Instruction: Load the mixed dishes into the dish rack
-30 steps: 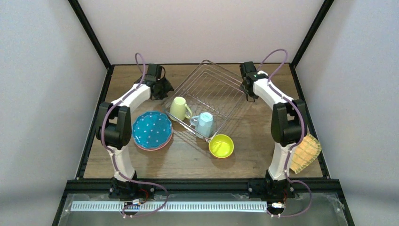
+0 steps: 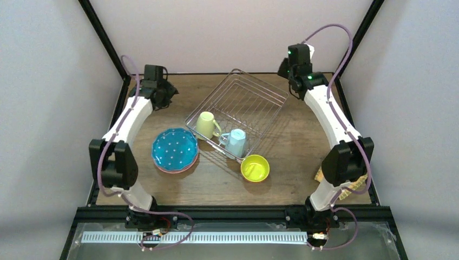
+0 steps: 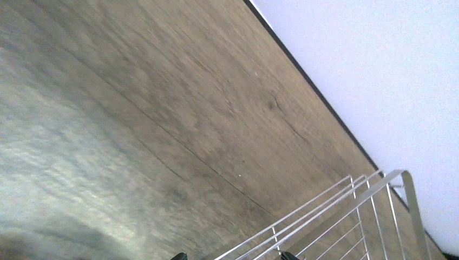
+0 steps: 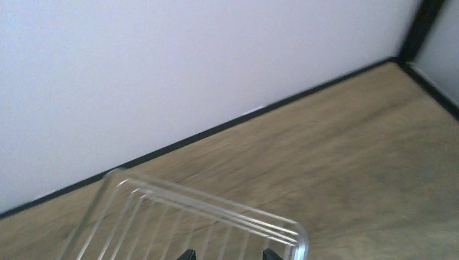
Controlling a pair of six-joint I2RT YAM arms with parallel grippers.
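The wire dish rack (image 2: 263,128) stands at an angle mid-table. Inside its near end are a pale green mug (image 2: 205,125) and a light blue mug (image 2: 236,142). A blue dotted plate (image 2: 174,149) lies over a pink one, left of the rack. Just off the rack's near corner sits a yellow-green bowl (image 2: 255,168). My left gripper (image 2: 174,92) is apart from the rack, to its left, open and empty. Raised near the rack's far right side is my right gripper (image 2: 282,67); its fingertips (image 4: 188,255) stand apart with nothing between.
A yellow cloth (image 2: 355,187) lies at the front right, partly hidden under the right arm. Bare table (image 2: 216,187) shows in front of the rack and plates. The back wall (image 2: 233,38) rises close behind the rack.
My left gripper has drawn away leftward from the rack's side. My right gripper has moved up and back, off the rack's right edge. The dishes look unmoved.
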